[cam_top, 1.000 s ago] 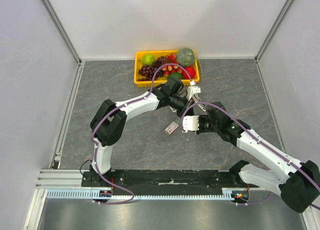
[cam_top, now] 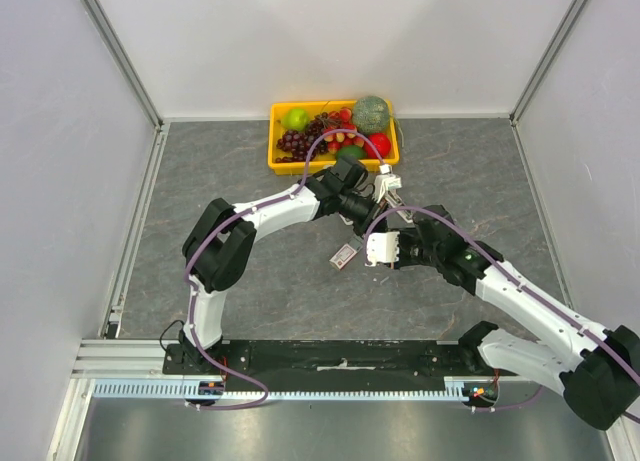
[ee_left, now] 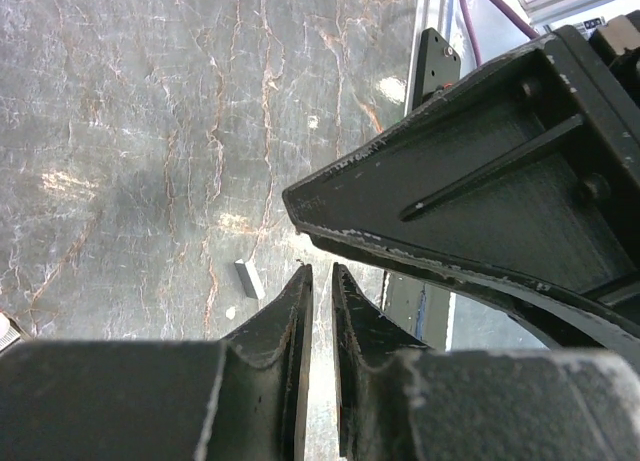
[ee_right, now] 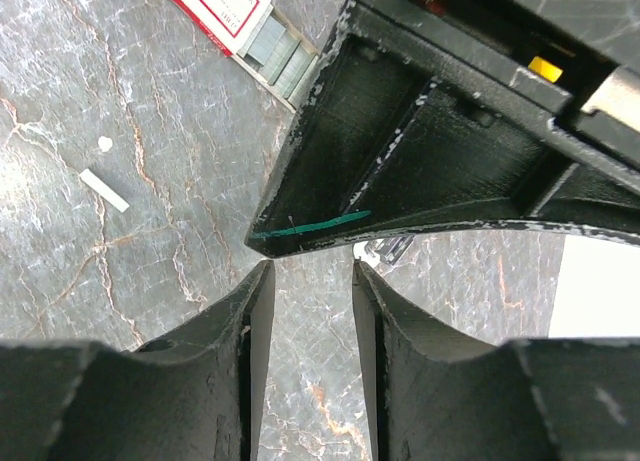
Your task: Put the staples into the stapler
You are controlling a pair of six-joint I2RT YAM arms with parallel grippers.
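A staple box [cam_top: 345, 256] with red label lies open on the table, also in the right wrist view [ee_right: 215, 11], with staple strips at its end. A loose staple strip lies apart from it, also in the left wrist view [ee_left: 249, 279]. My left gripper and right gripper are brought close together at the table's middle. Each shows a narrow gap between its fingertips, with nothing visible there. A large black body fills part of both wrist views; a small black-and-silver object [ee_right: 394, 249] is partly hidden behind it. I cannot make out the stapler clearly.
A yellow tray [cam_top: 279, 158] of fruit stands at the back centre, just behind the arms. The table [cam_top: 220, 291] is clear at the left and front. Pale walls enclose both sides and the back.
Both arms are almost still, with at most a very slight shift of the right arm.
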